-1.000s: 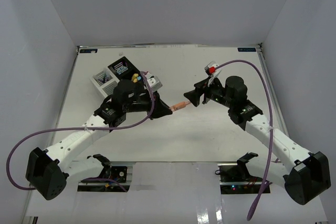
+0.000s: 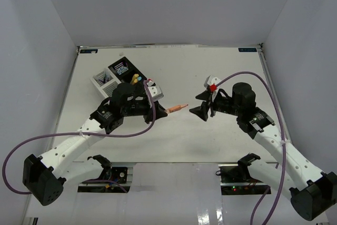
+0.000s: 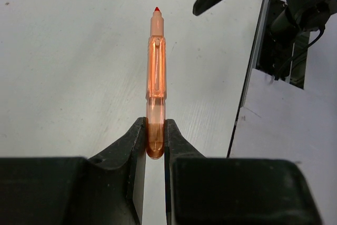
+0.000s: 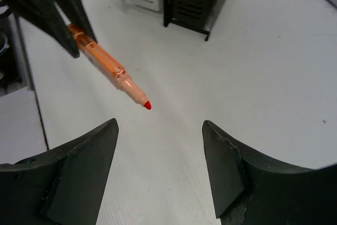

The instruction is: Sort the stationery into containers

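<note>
An orange marker with a bare red tip is clasped near its rear end by my left gripper, which is shut on it. From above, the marker points right, toward my right gripper. That right gripper is open, its fingers wide apart and nothing between them. In the right wrist view the marker lies beyond and left of those fingers, clear of them. At the back left stand a black basket and a white basket, both with items inside.
Yellow and blue items show at the black basket's near end, partly hidden by the left arm. The white table looks bare at the back, centre and right.
The right gripper's fingers came away from the marker's tip, dropping toward the front and spreading wider. The left gripper drew slightly left, still holding the marker.
</note>
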